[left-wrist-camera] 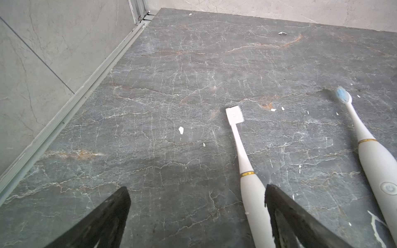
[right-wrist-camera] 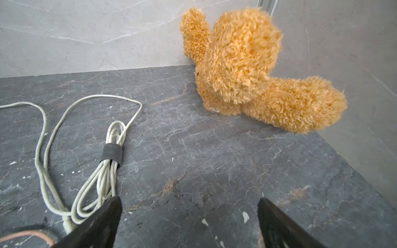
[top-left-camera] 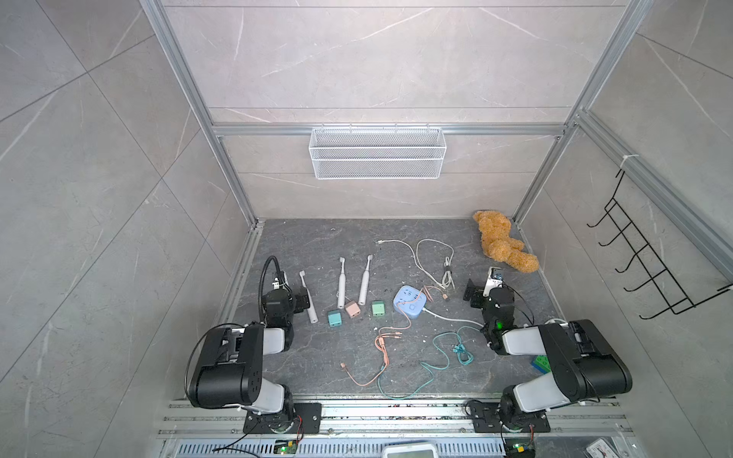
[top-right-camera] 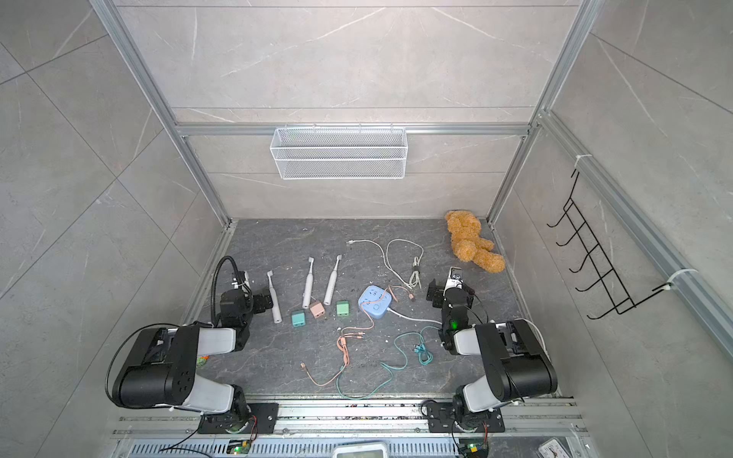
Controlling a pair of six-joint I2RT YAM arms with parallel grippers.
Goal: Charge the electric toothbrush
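Note:
Three white electric toothbrushes lie on the grey table: a left one [top-left-camera: 308,299], a middle one [top-left-camera: 342,285] and a right one [top-left-camera: 364,284]. Just in front of them sit a teal cube [top-left-camera: 334,318], a pink cube [top-left-camera: 352,309] and a green cube [top-left-camera: 378,307]. To their right is a blue power strip [top-left-camera: 410,303] with a white cord. My left gripper is open and empty; the left toothbrush [left-wrist-camera: 255,202] runs by its right finger, its lower end out of frame. My right gripper stands open over bare table.
An orange cable [top-left-camera: 381,355] and a teal cable [top-left-camera: 433,366] are spread across the front. Behind the power strip lies a white cable [right-wrist-camera: 108,173], bundled with a black strap. A brown plush toy [right-wrist-camera: 244,57] occupies the back right corner. The table's back left is clear.

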